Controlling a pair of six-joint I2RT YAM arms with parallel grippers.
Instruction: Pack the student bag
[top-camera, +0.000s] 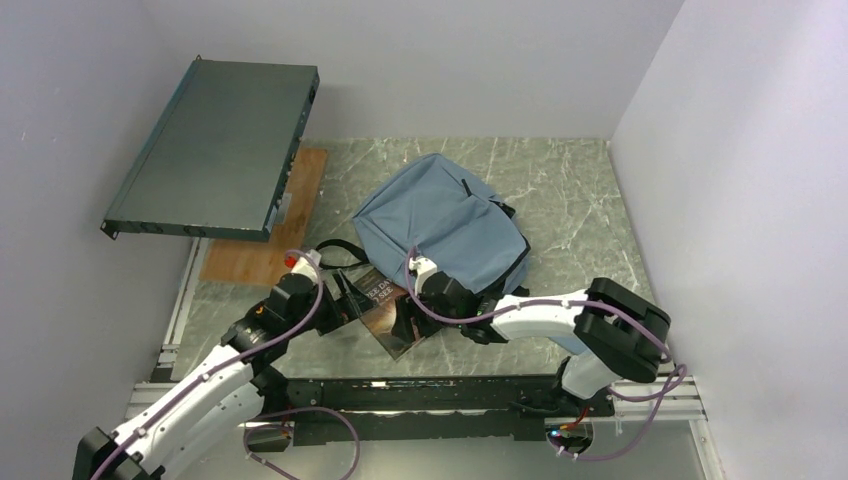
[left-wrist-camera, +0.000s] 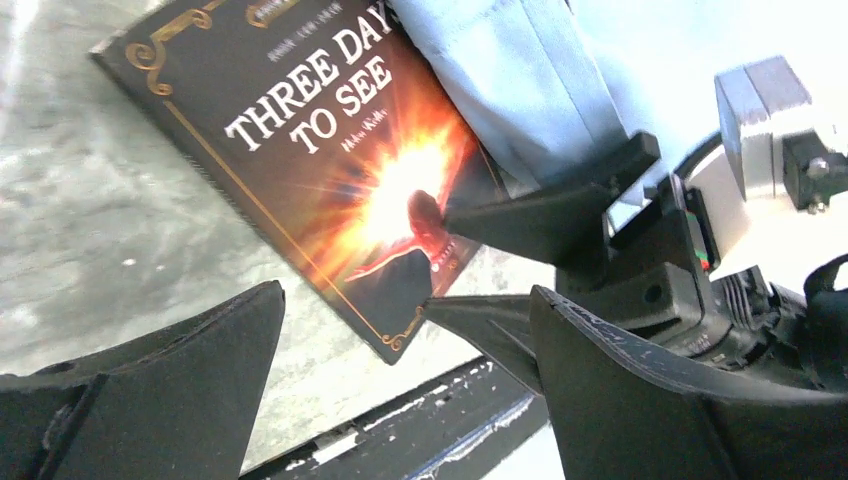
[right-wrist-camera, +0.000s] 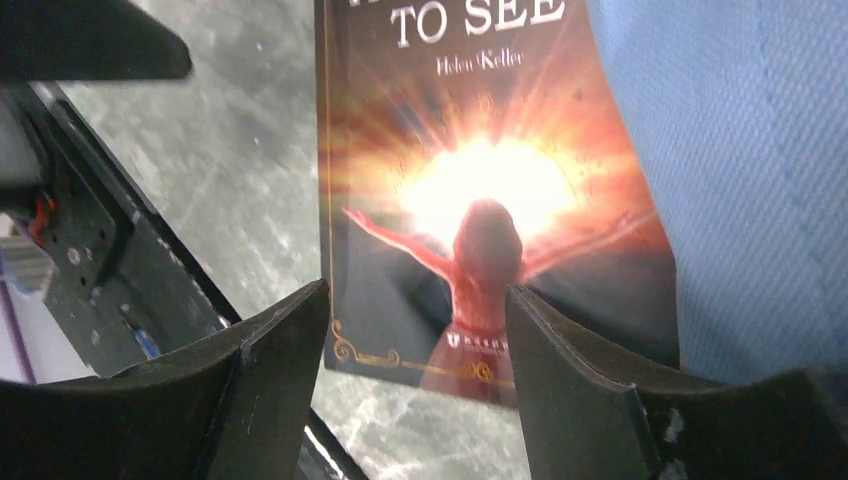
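Observation:
A dark book (top-camera: 384, 312) titled "Three Days to See" lies flat, cover up, in front of the blue bag (top-camera: 440, 215). Its cover (left-wrist-camera: 330, 150) is partly overlapped along one side by the bag's fabric (left-wrist-camera: 520, 80). My left gripper (top-camera: 355, 293) stands open over the left part of the book, with nothing gripped. Over the book's lower end is my right gripper (top-camera: 402, 318); in the right wrist view its fingers (right-wrist-camera: 270, 370) are apart above the cover, holding nothing. The bag lies collapsed on its side; its inside is hidden.
A dark green metal box (top-camera: 215, 145) overhangs a wooden board (top-camera: 255, 255) at the left. A black strap (top-camera: 343, 246) lies beside the bag. Dark rail (top-camera: 420, 393) runs along the front edge. Marble surface (top-camera: 575, 200) is clear to the right.

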